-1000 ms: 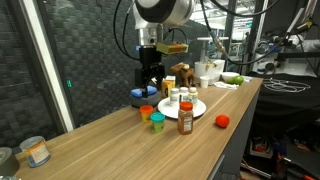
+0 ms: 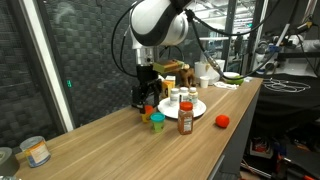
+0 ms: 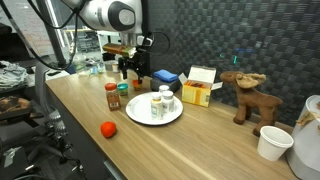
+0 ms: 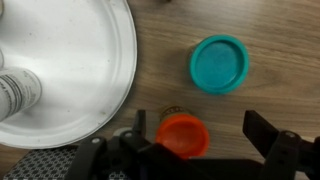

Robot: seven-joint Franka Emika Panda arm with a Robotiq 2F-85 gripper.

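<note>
An orange-topped container (image 4: 182, 134) stands between the open fingers of my gripper in the wrist view, closer to the left finger. No grip on it shows. From exterior view 1, the gripper (image 2: 147, 98) is low over this orange container (image 2: 148, 112), hiding part of it. A teal-lidded jar (image 4: 218, 64) stands close by, apart from the fingers; it also shows as the green jar (image 2: 157, 122) in exterior view 1. The white plate (image 4: 105, 62) fills the wrist view's left side, with a white jar (image 4: 18, 90) on it.
Several white-lidded jars stand on the plate (image 3: 138, 116). Near it are a brown jar with a red lid (image 2: 185, 120) and a tomato-like red object (image 3: 108, 129). An orange box (image 3: 199, 84) and toy moose (image 3: 252, 98) stand at the back. The table (image 2: 100, 148) has a few cans at the far left.
My gripper has come down, from above the table to around the orange-topped container. The jars and plate have not visibly moved.
</note>
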